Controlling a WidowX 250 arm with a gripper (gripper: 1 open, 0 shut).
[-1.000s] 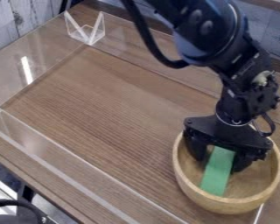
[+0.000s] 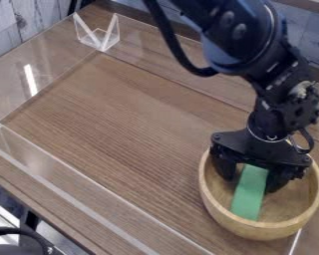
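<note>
A round wooden bowl [image 2: 290,215] sits at the lower right of the table, with a green rectangular object [image 2: 247,198] lying in it. My black gripper [image 2: 255,159] reaches down into the back of the bowl over the upper end of the green object. Its fingers are spread, and the arm hides part of the object and of the bowl's far rim. Whether anything is between the fingertips is hard to see.
The wooden table [image 2: 123,129] is clear across its middle and left. A clear bracket [image 2: 99,33] stands at the back left, and dark cables lie at the lower left edge.
</note>
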